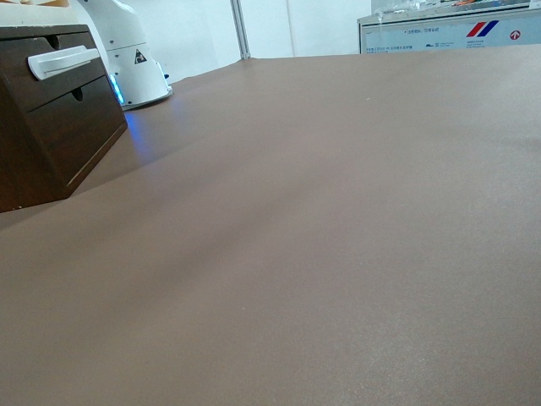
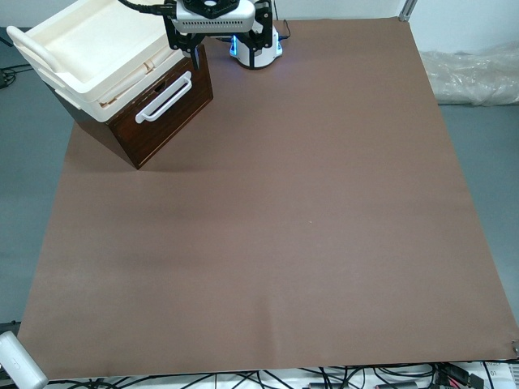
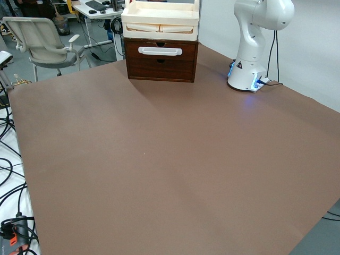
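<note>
A dark wooden drawer box (image 2: 138, 138) with a white handle (image 3: 160, 51) stands at the back of the brown table (image 2: 292, 227); both its drawers look shut in the right view. A white plastic bin (image 3: 159, 14) sits on top of it. The white robot arm (image 3: 249, 48) is mounted beside the box. In the left view its black gripper assembly (image 2: 185, 42) hangs near the bin's edge, at the top of the picture; whether it is open or shut is unclear. The top view shows the box and the arm's base, not the gripper.
The rest of the table is bare. Cables and devices (image 3: 20, 234) run along one table edge outside the top. A white wall is behind the arm; a chair (image 3: 48, 48) and desk stand beyond the table.
</note>
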